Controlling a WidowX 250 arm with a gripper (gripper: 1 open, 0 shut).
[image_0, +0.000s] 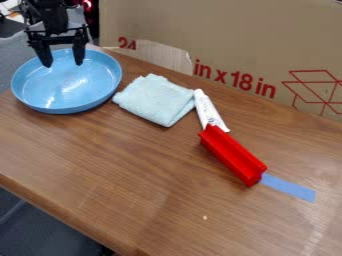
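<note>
My black gripper is at the top left, open, its fingers pointing down over the back of a blue round tray. Nothing shows between the fingers. A folded pale cloth lies to the right of the tray. A red object lies diagonally on the wooden table, right of the cloth, with a separate white tube behind it.
A cardboard panel stands along the back of the table. A blue tape strip is at the right. The front of the table is clear.
</note>
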